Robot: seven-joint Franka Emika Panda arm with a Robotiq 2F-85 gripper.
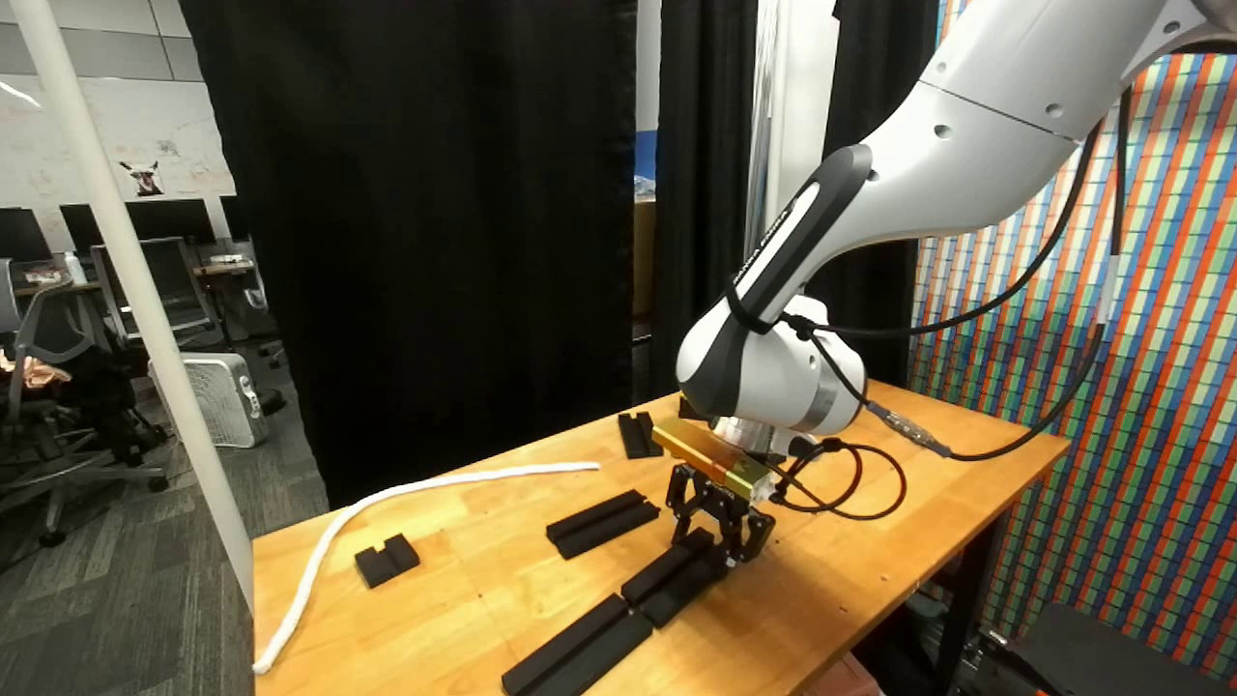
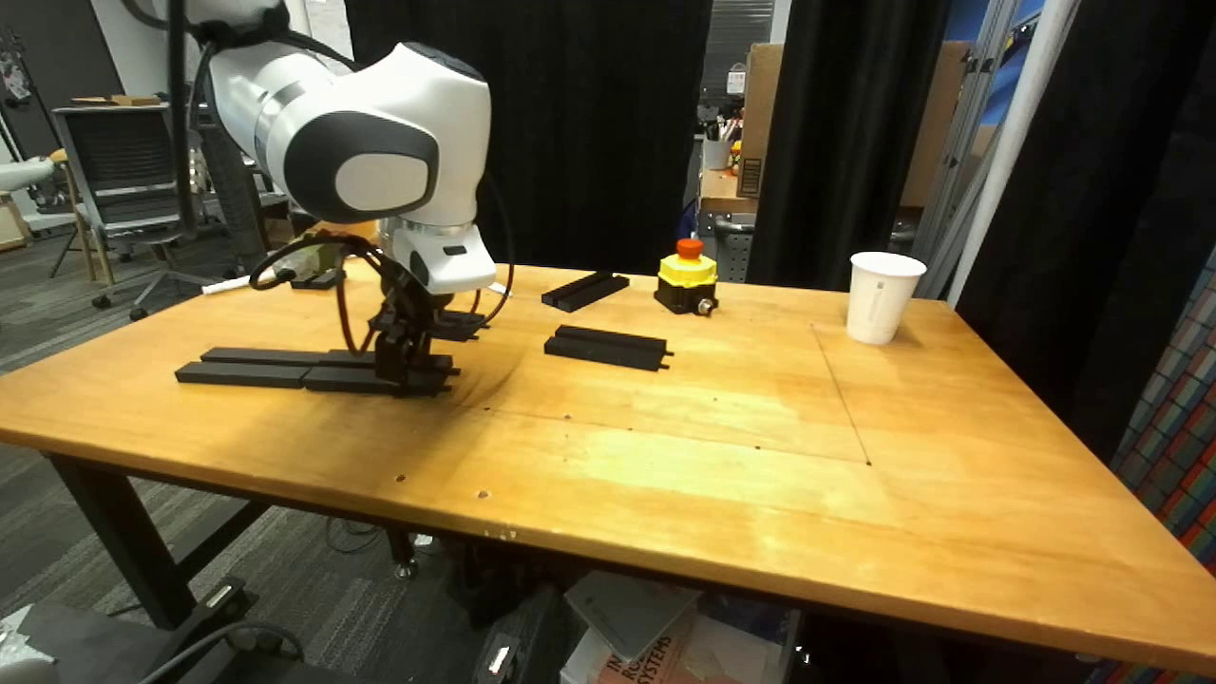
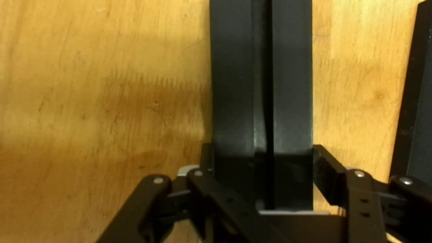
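My gripper (image 1: 712, 550) is shut on a black grooved track piece (image 1: 675, 578), with one finger against each long side. In the wrist view the piece's central groove runs straight up between the fingers. The held piece lies low at the tabletop, end to end with another black grooved piece (image 1: 577, 645). In exterior view 2 this second piece (image 2: 245, 371) lines up with the held one, and only a thin seam shows between them. Whether their ends are fully joined, I cannot tell.
Another grooved piece (image 1: 602, 523) lies parallel close by. Shorter ones (image 1: 386, 561) sit farther off, and a white rope (image 1: 383, 497) curves along the left. A yellow-and-red button box (image 2: 687, 277) and a white cup (image 2: 883, 298) stand beyond a wide clear area.
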